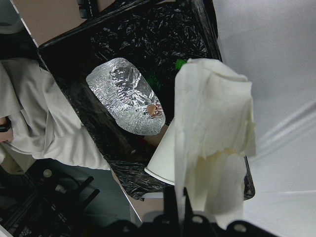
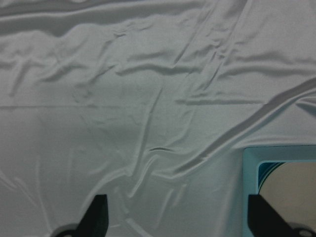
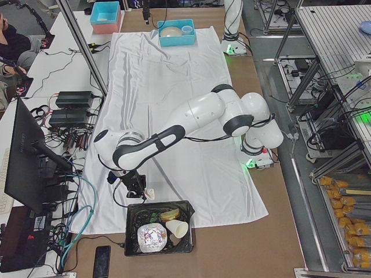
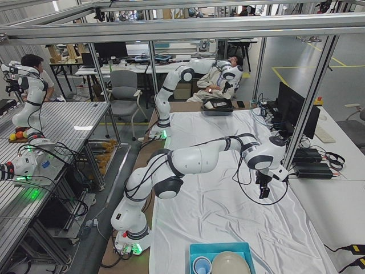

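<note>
My left gripper (image 3: 139,189) is shut on a crumpled white tissue (image 1: 215,118), held just short of the black-lined bin (image 3: 133,229) in the camera left view and over it in the left wrist view. The bin holds a foil-covered item (image 3: 152,236), a white cup (image 3: 177,228) and a yellowish piece (image 3: 170,215). My right gripper (image 4: 263,189) stands open above the white cloth (image 2: 148,98), beside the blue container (image 2: 250,173), with nothing between its fingers.
The blue container holds a beige plate (image 4: 231,265) and a small cup (image 4: 202,266). A monitor (image 3: 23,156), cables and black boxes line one side. A phone (image 3: 102,260) lies beside the bin. The middle of the cloth is clear.
</note>
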